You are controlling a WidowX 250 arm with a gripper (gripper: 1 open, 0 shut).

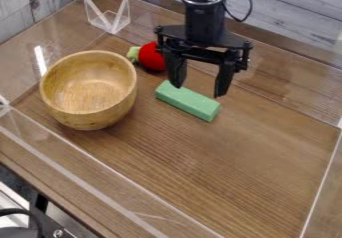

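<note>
My black gripper (pixel 201 75) hangs over the middle of the table (pixel 227 182), its two fingers pointing down and spread apart, with nothing visible between them. A green rectangular block (pixel 187 101) lies on the table just below it. To the left sits a round wooden bowl (pixel 87 89), which looks empty. A red object with a green part (pixel 150 57) lies behind the bowl, partly hidden by the gripper.
A small clear plastic V-shaped piece (pixel 107 14) is at the back left near the wall. The right side and front of the table are clear. A black cable runs at the lower left edge.
</note>
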